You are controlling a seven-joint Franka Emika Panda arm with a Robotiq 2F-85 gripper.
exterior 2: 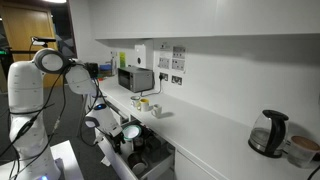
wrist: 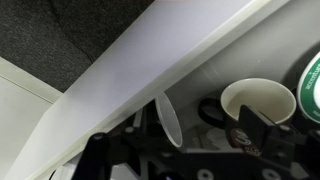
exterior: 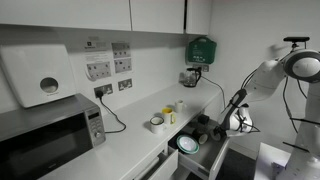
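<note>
My gripper is open, low over the drawer in the wrist view, its dark fingers apart at the bottom of the picture. The white edge of a round dish or cup (wrist: pixel 171 122) shows close to the left finger; what it is, I cannot tell. A dark mug (wrist: pixel 258 97) with a pale inside sits at the right finger, partly covered by it. At the right edge lies part of a green-rimmed round dish (wrist: pixel 312 88). In exterior view 1, a plate with a teal rim (exterior: pixel 188 145) lies in the open drawer, beside the arm.
The drawer's white front wall (wrist: pixel 150 52) runs close by the gripper, with dark floor (wrist: pixel 80 35) beyond. Several mugs, one white (exterior: pixel 157 125), stand on the counter behind the drawer. A microwave (exterior: pixel 58 135) occupies the counter's left. A kettle (exterior 2: pixel 267 132) stands far right.
</note>
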